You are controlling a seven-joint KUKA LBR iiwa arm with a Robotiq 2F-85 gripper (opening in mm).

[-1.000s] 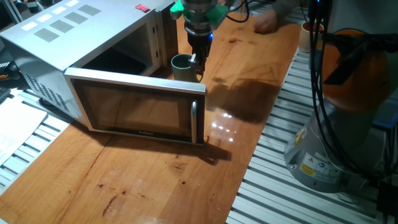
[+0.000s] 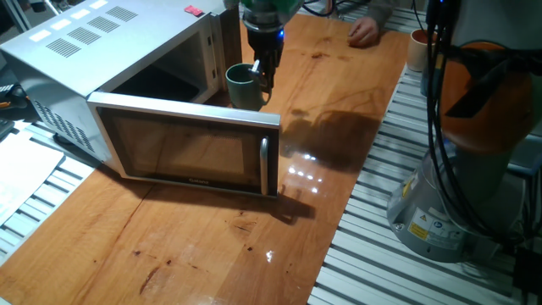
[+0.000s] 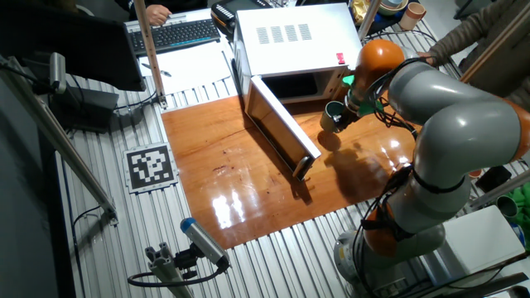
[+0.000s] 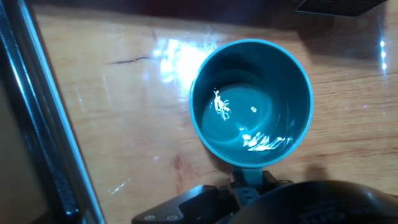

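A green cup [image 2: 243, 90] hangs upright in front of the open microwave [image 2: 85, 42], behind its swung-out door [image 2: 186, 148]. My gripper [image 2: 264, 81] is shut on the cup's handle. Looking down in the wrist view, I see the cup [image 4: 252, 102] empty, its handle [image 4: 249, 177] between the fingers at the bottom of the picture. In exterior view 2, a shadow lies on the table apart from the cup [image 3: 333, 116], so it is off the surface. The door partly hides the cup's lower part in exterior view 1.
The door's edge [image 4: 62, 124] runs along the left of the wrist view. A person's hand [image 2: 364, 32] rests at the table's far edge. Another cup [image 2: 417, 51] stands near the table's far right corner in exterior view 1. Wooden table [image 2: 212, 246] in front of the door is clear.
My gripper and the cup have shifted slightly left and up in exterior view 1, closer to the microwave's opening. The door and microwave have stayed where they were.
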